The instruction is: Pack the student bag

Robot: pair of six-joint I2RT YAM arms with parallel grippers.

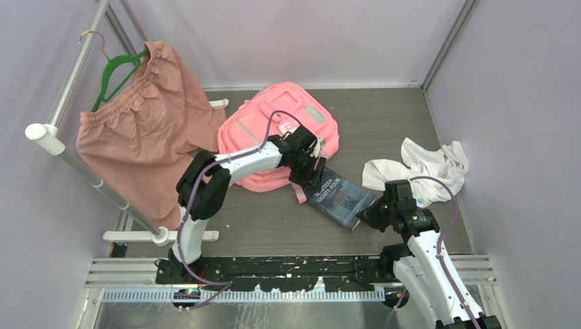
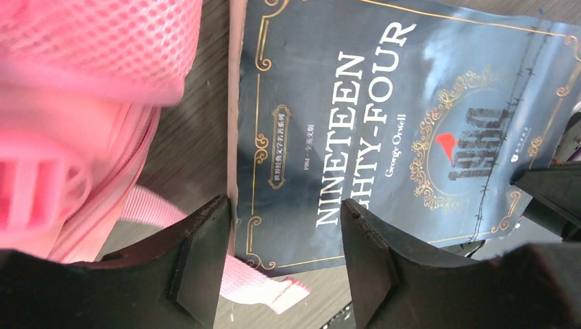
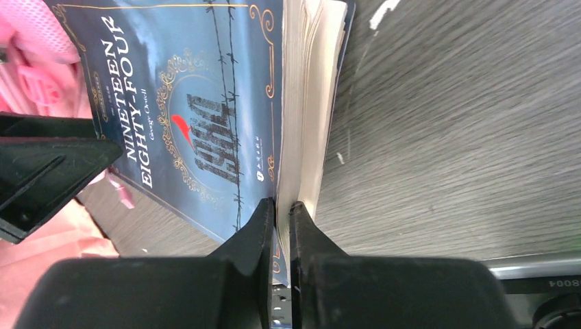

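Note:
A dark blue Nineteen Eighty-Four paperback (image 1: 335, 196) (image 2: 411, 130) (image 3: 192, 116) is tilted beside the pink backpack (image 1: 274, 110) (image 2: 82, 68). My right gripper (image 1: 364, 216) is shut on the book's page-edge side, at the near-right end. My left gripper (image 1: 312, 177) is part open at the book's other end, over its spine, with one finger at the spine and the other over the cover. A pink strap (image 2: 267, 289) runs under that end of the book.
Pink shorts (image 1: 144, 137) on a green hanger (image 1: 113, 68) hang from the white rack at the left. A crumpled white garment (image 1: 431, 171) lies at the right. Bare floor (image 1: 267, 226) shows in front of the backpack and at the back right.

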